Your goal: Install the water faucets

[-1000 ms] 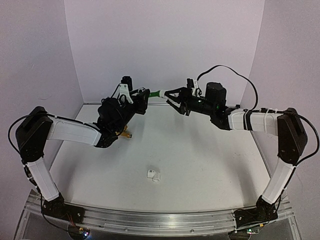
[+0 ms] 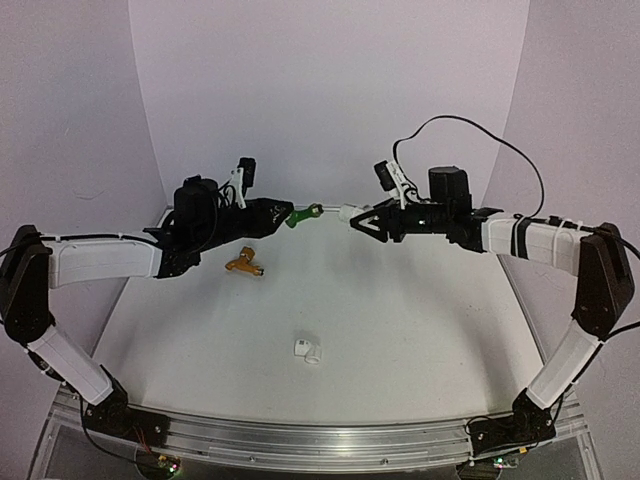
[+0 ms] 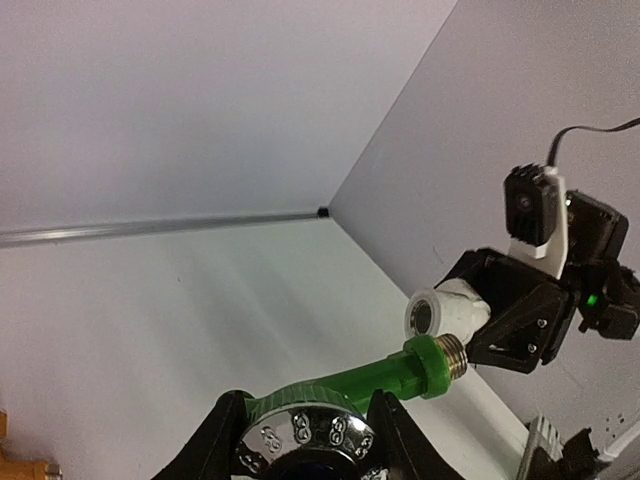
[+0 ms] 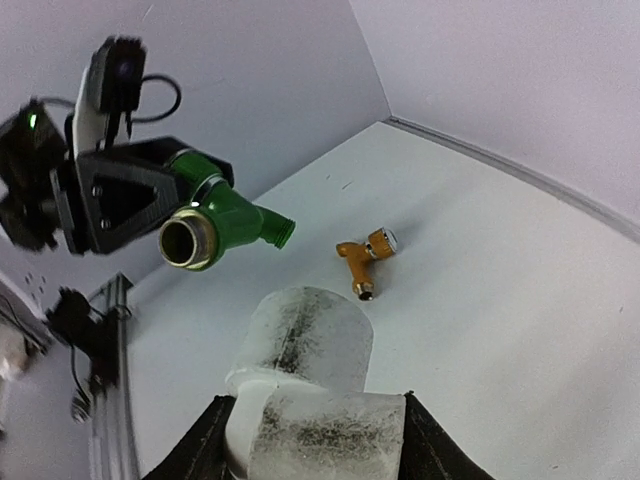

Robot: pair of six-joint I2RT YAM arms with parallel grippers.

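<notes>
Above the far part of the table, my left gripper (image 2: 288, 212) is shut on a green faucet (image 2: 306, 215). Its threaded metal end (image 3: 453, 355) points toward the other arm. Facing it, my right gripper (image 2: 362, 216) is shut on a white pipe fitting (image 2: 349, 213). In the right wrist view that fitting (image 4: 312, 340) fills the space between the fingers, while the green faucet (image 4: 230, 217) shows at upper left with its thread bare. A gap separates faucet and fitting. An orange faucet (image 2: 244, 262) lies on the table below the left arm.
Another white fitting (image 2: 308, 351) rests on the white table (image 2: 400, 350) toward the front middle. The right half of the tabletop is clear. Walls stand close at the back and both sides, and a metal rail (image 2: 320, 440) runs along the front.
Faucet and fitting met end to end before; now they are apart. The right gripper has moved right and slightly lower, the left arm has shifted left and straightened, and the orange faucet is uncovered.
</notes>
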